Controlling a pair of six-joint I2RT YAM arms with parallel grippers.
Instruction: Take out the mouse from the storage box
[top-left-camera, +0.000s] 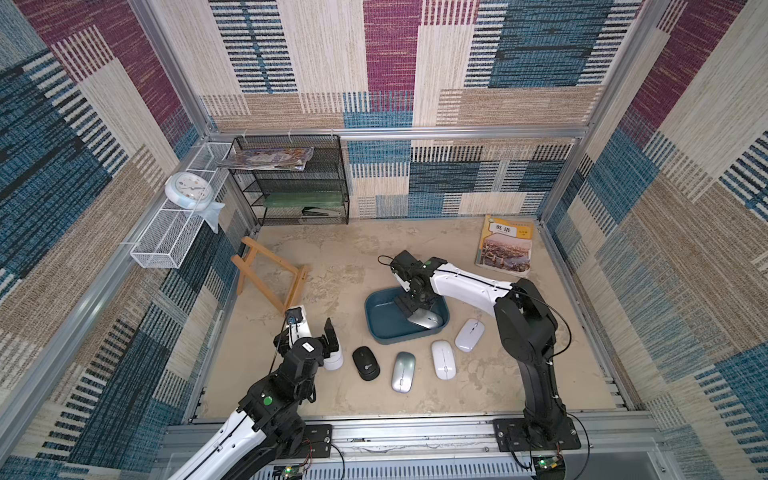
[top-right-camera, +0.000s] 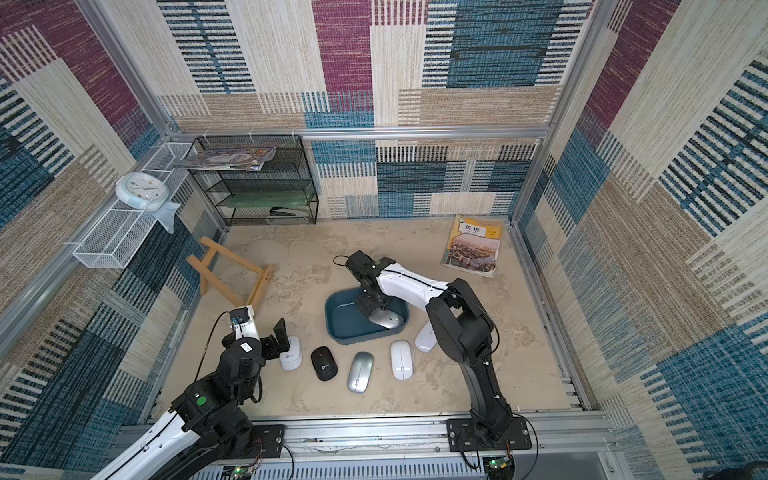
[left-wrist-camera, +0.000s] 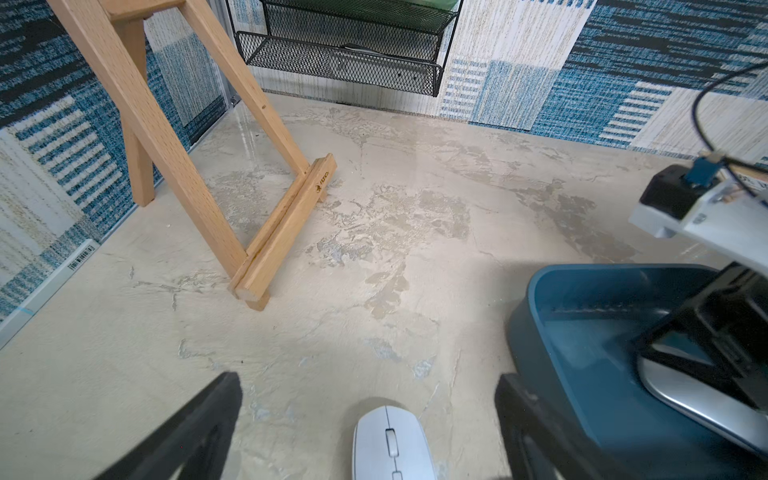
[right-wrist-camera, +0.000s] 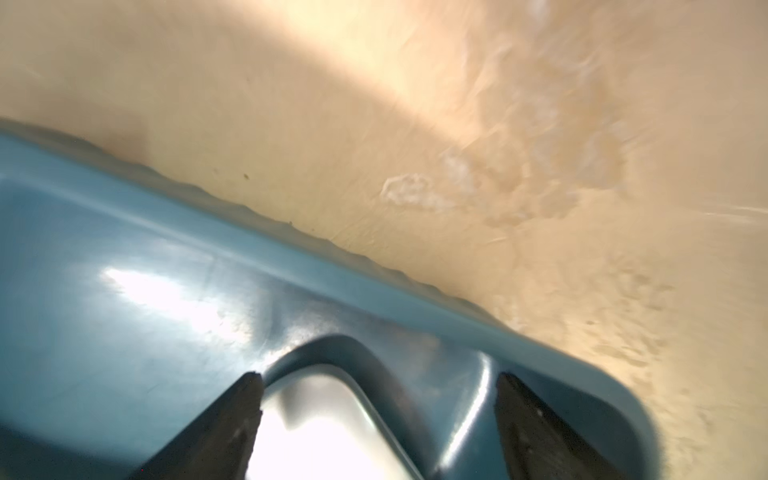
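Observation:
The dark teal storage box stands mid-table with a silver-grey mouse lying in its right part. Over the box, my right gripper reaches down close to that mouse. In the right wrist view my right gripper has its fingers well apart; the pale end of the mouse shows beside the left finger, with no grip visible. At the front left, my left gripper is open, with nothing between its fingers. Beyond and below its fingers lies a white mouse on the table.
Along the front of the table lie a black mouse, a grey-green mouse, a white mouse and a pale lilac mouse. A wooden stand is at left, a book at back right. The back middle is clear.

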